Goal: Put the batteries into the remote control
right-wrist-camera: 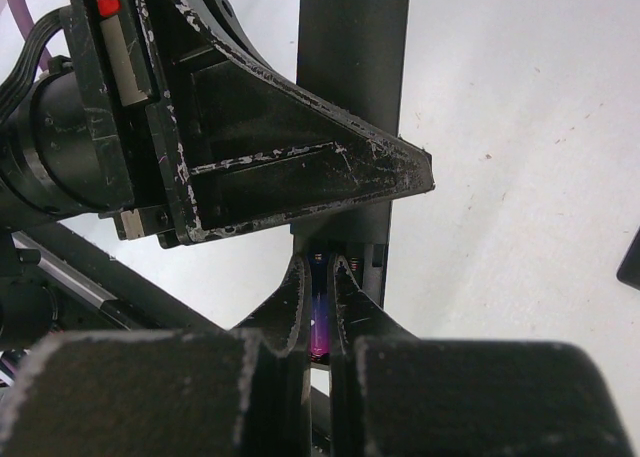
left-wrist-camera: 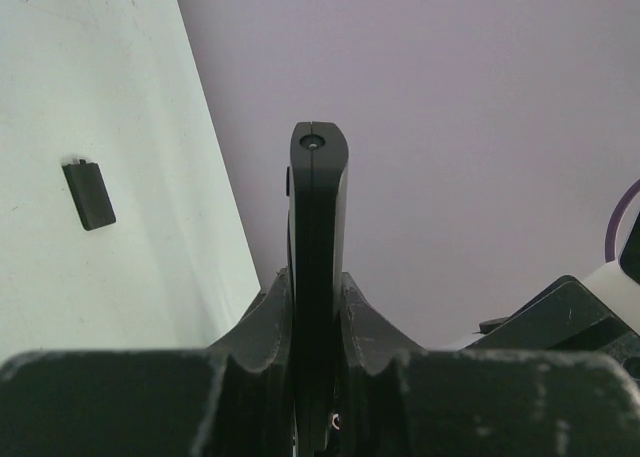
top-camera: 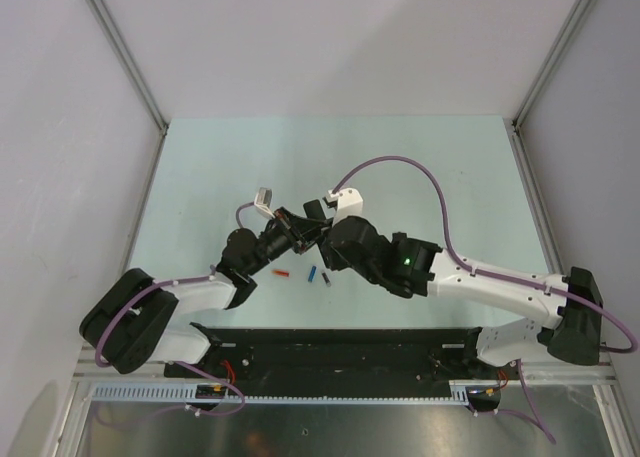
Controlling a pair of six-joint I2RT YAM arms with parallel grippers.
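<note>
The black remote (top-camera: pixel 314 210) is held upright-ish at the table's middle by my left gripper, which is shut on it. In the right wrist view its long body (right-wrist-camera: pixel 350 47) passes behind the left gripper's frame, with the battery bay open below. My right gripper is shut at that bay, where a purple battery (right-wrist-camera: pixel 319 332) shows between and behind its fingertips. Whether the battery is fully seated I cannot tell.
Small batteries, red (top-camera: pixel 281 273), blue (top-camera: pixel 312 274) and dark (top-camera: pixel 326 278), lie on the table below the grippers. A black piece, likely the battery cover (left-wrist-camera: pixel 90 195), lies on the table. The back of the table is clear.
</note>
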